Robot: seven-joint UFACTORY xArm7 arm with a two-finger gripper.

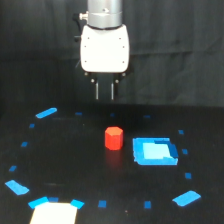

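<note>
A red block (pixel 114 139) with a roughly hexagonal outline rests on the black table near the middle of the view. High above the table, behind and slightly left of the block in the picture, hangs my white gripper (pixel 105 93). Its two thin dark fingers point down and stand apart, with nothing visible between them. To the block's right lies a blue-edged square (pixel 139 151) with a pale blue inside; whether it is a shallow box or a flat outline is hard to tell.
A pale, blue-edged object (pixel 54 213) is cut off by the bottom left edge. Strips of blue tape (pixel 186 198) and several small blue marks dot the table. Much of the black surface around the block is free. A dark curtain (pixel 165 60) hangs behind.
</note>
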